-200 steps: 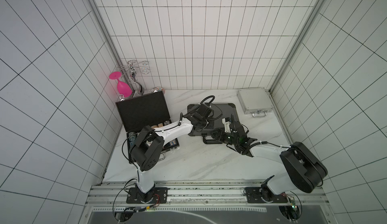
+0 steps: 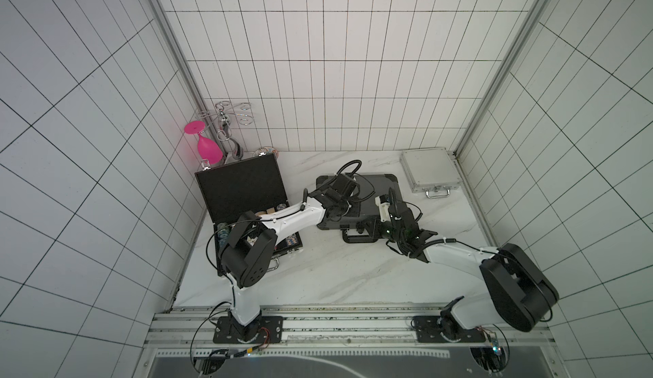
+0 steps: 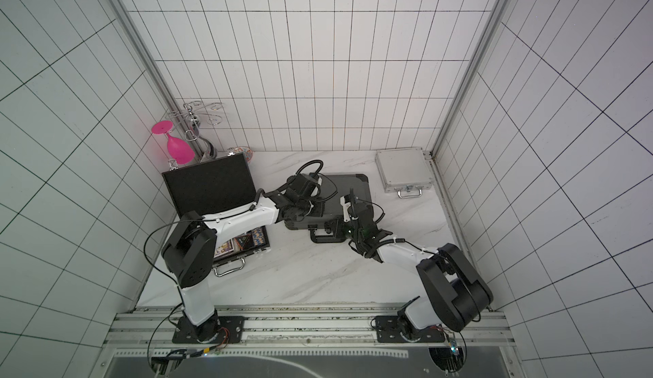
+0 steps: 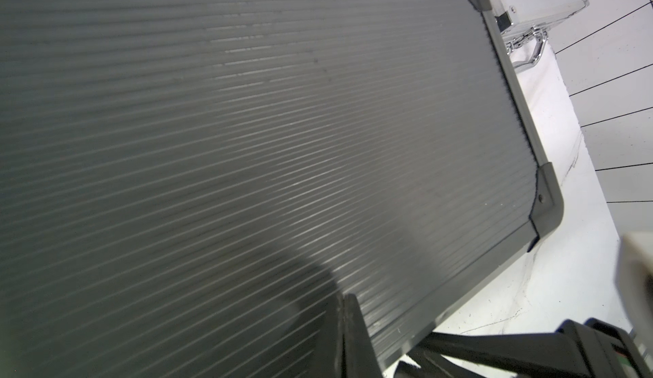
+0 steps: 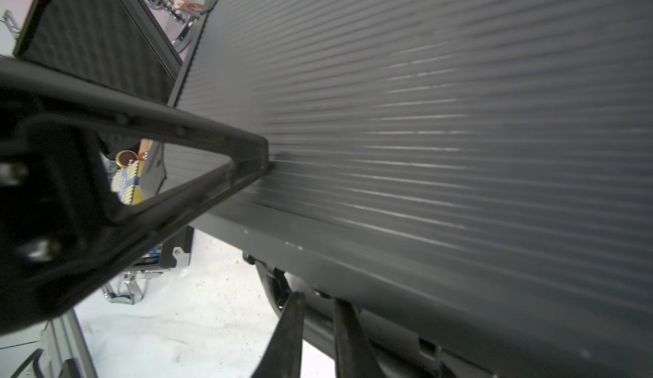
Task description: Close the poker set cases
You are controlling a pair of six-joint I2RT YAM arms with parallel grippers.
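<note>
The dark grey case (image 2: 381, 186) in the middle of the table has its ribbed lid down. My left gripper is shut over this lid, nothing visible between its fingers. At the case's front edge, beside the black handle (image 2: 359, 240), my right gripper is slightly open, its fingertips apart in front of the latch side. Whether they touch a latch is hard to tell. At the left, another case stands with its black lid (image 2: 241, 184) raised; cards and chips (image 3: 239, 243) lie inside, partly behind my left arm. A silver case (image 2: 430, 167) lies closed at the back right.
A pink goblet (image 2: 208, 148) and a metal rack (image 2: 224, 116) stand in the back left corner behind the raised lid. Bare white tabletop (image 2: 326, 276) stretches in front of the grey case. Both arms are close together over that case.
My right gripper has shifted slightly right along the front of the grey case, and its wrist has turned a little. The left arm and the cases look unmoved.
</note>
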